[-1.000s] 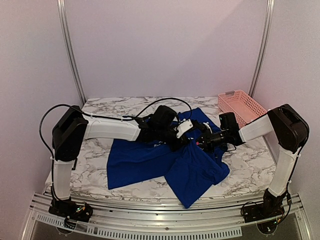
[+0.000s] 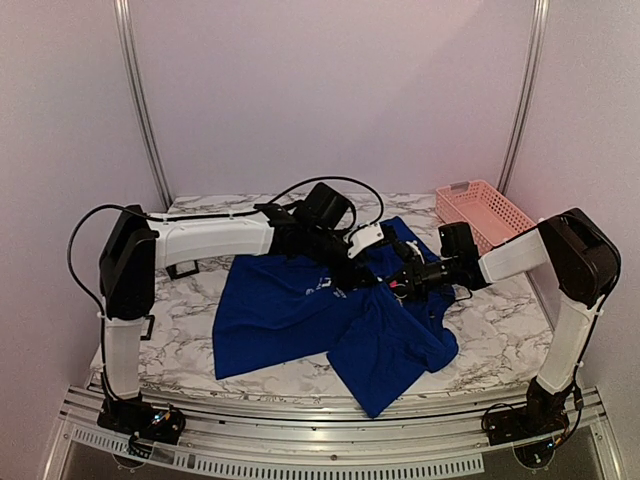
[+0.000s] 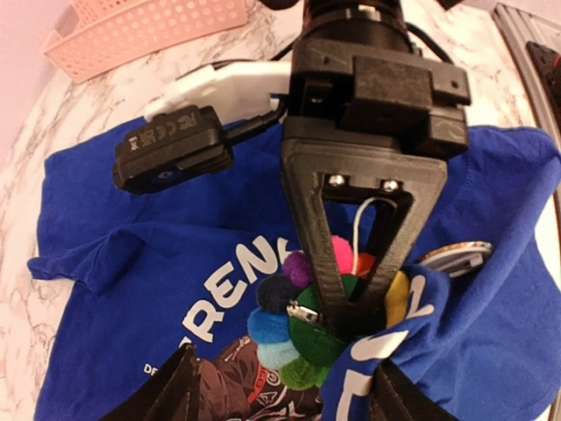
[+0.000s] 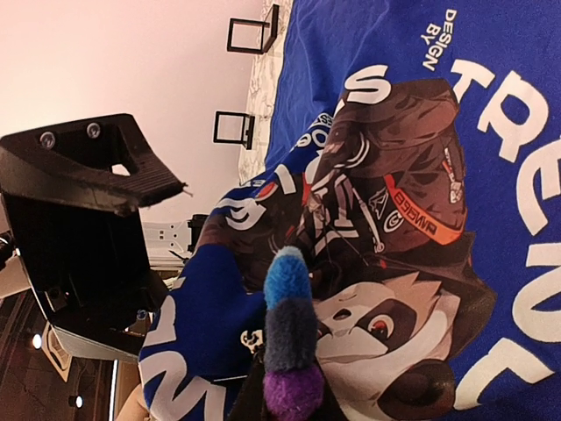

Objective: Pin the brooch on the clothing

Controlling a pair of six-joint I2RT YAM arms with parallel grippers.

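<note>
A blue printed T-shirt [image 2: 280, 320] lies across the table. In the left wrist view a felt flower brooch [image 3: 286, 346] with many coloured petals and a green centre is held by my right gripper, shut on it beside a raised fold of the shirt. My left gripper is part open at the lower edge of that view, close to the fold of cloth. In the right wrist view the brooch shows edge-on as blue, grey and purple petals [image 4: 289, 324], against the shirt's printed figure.
A pink basket [image 2: 482, 212] stands at the back right of the marble table [image 2: 500, 340]. Small dark frames [image 4: 234, 128] lie at the left side. Bare table surrounds the shirt at front and back.
My left arm has lifted and moved a little toward the back in the top view. My right arm and the shirt's front part look unchanged.
</note>
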